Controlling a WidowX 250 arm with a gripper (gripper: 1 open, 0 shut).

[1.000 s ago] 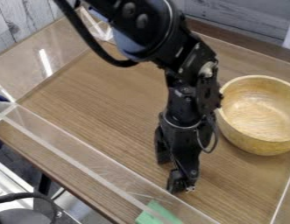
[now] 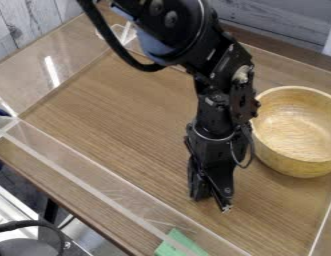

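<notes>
My black gripper point(image 2: 211, 192) hangs low over the wooden table point(image 2: 108, 120), its fingertips at or just above the surface. It is shut, and nothing shows between its fingers, though they are dark and hard to make out. A tan wooden bowl point(image 2: 297, 135) stands to the right of the gripper, its left side close to the arm.
Clear plastic edging point(image 2: 94, 175) runs along the table's front-left. A piece of green tape point(image 2: 181, 244) is at the bottom. The middle and left of the table are clear. A pale wall point(image 2: 295, 20) stands behind.
My gripper has shifted slightly up and to the right in the view, its fingertips now higher than before. The bowl looks unmoved.
</notes>
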